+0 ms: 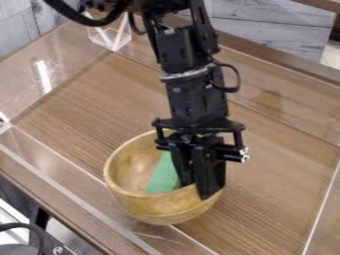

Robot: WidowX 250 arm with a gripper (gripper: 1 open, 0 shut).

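My black arm comes down from the top centre to the gripper, which is over and partly inside a yellow-tan bowl on the wooden surface. A green object lies in the bowl, partly hidden behind the gripper. The fingertips are dark and overlap the bowl's right side; what lies between them is hidden.
The wooden table is clear to the right. A clear plastic item stands at the top left. A pale edge runs along the back right, and a black cable lies at the lower left.
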